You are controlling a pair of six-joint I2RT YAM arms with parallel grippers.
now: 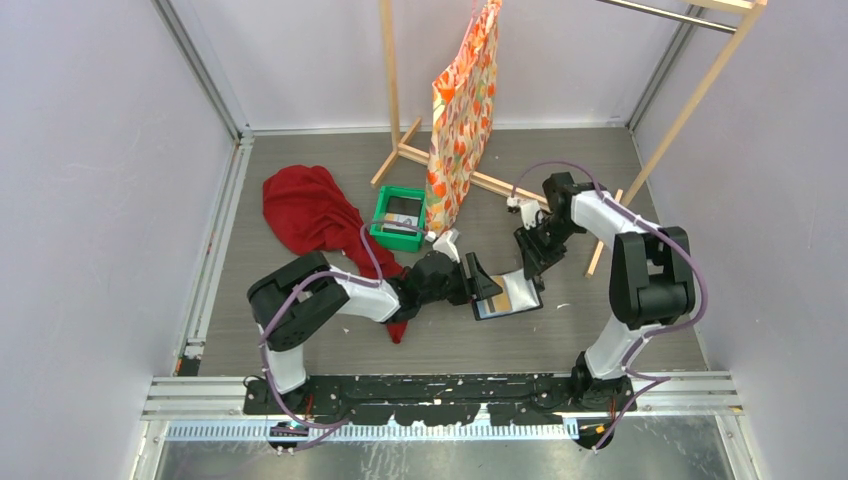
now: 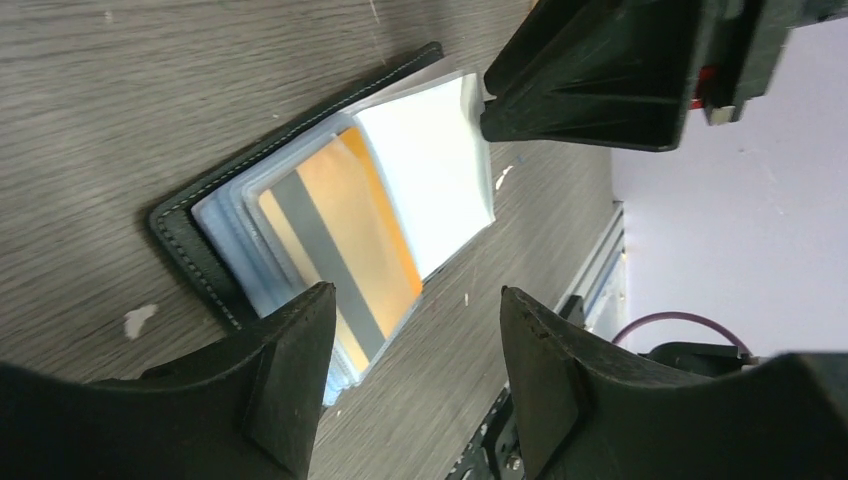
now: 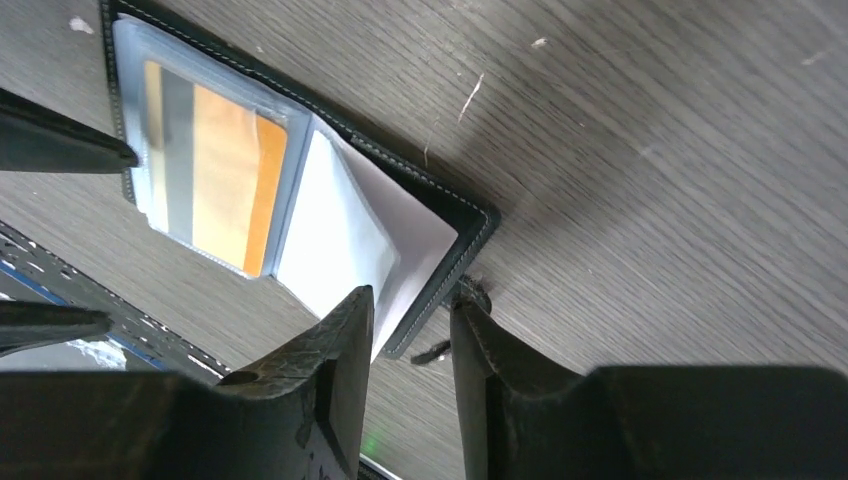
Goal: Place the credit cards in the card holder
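Note:
The card holder [image 1: 508, 310] lies open on the table, its black stitched edge [image 2: 180, 250] showing around clear sleeves. A yellow-orange card with a grey stripe [image 2: 335, 240] sits in a sleeve on one side; a white page [image 3: 330, 230] covers the other, partly raised from the pale surface beneath. My left gripper is part open over the striped card's side, nothing visible between its fingers. At the holder's other end, my right gripper is also part open. One of its fingertips [image 3: 360, 305] overlaps the white page's edge; contact is unclear.
The green box [image 1: 421, 240] at the back left contains a dark item and a pale card [image 1: 400, 221]. Red cloth [image 1: 305, 205] extends under the left arm. A patterned cloth [image 1: 462, 120] hangs from a wooden rack [image 1: 390, 70]. The front table area is bare.

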